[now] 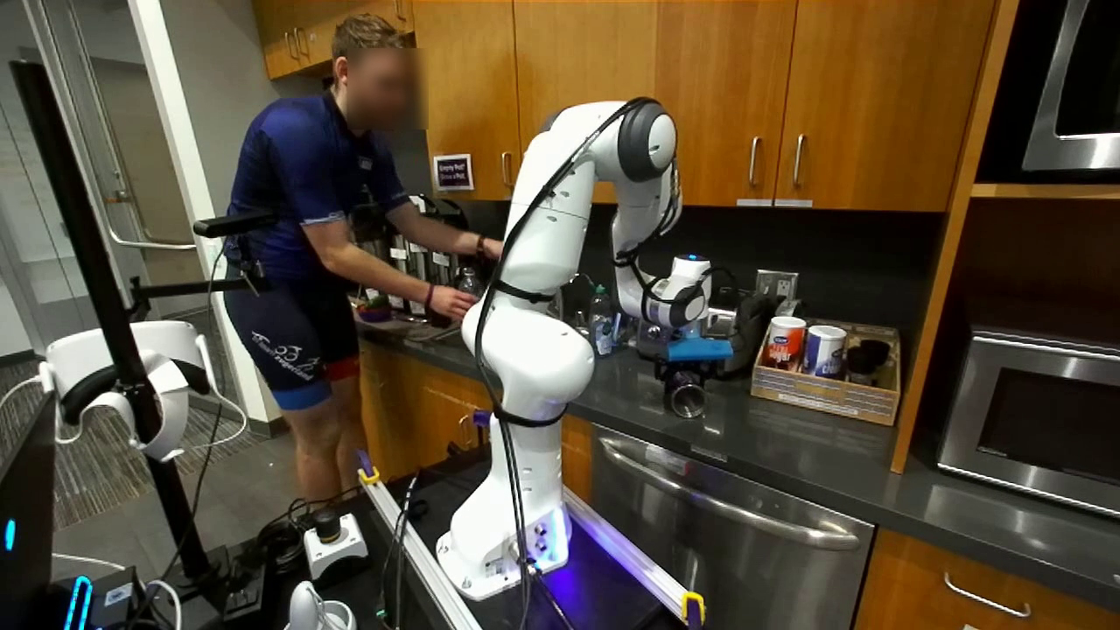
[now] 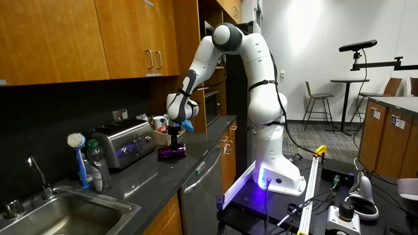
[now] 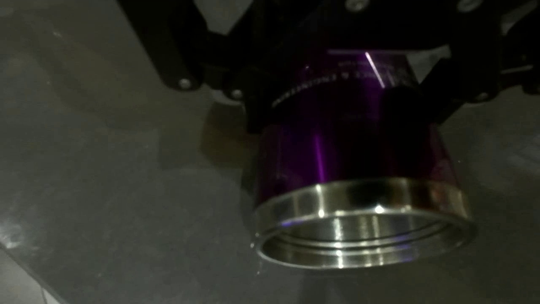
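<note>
A purple metal tumbler [image 3: 298, 157] lies on its side on the dark counter, its open silver rim [image 3: 362, 197] facing the lower edge of the wrist view. My gripper is down over the tumbler, a black finger [image 3: 257, 114] against one side and the other over the opposite side. Both pads are dark, so whether they are clamped on it or loosely around it does not show. In exterior view 2 the gripper [image 2: 174, 145] points straight down onto the tumbler [image 2: 166, 153]. Exterior view 1 shows the tumbler's round mouth [image 1: 688, 399] turned towards the camera.
A toaster [image 2: 125, 143], a green-capped bottle [image 2: 100, 168], a brush [image 2: 81, 156] and the sink [image 2: 117, 201] lie along the counter. A cardboard box of canisters [image 1: 819, 401] stands to the right. A person [image 1: 315, 189] is at the counter's far left.
</note>
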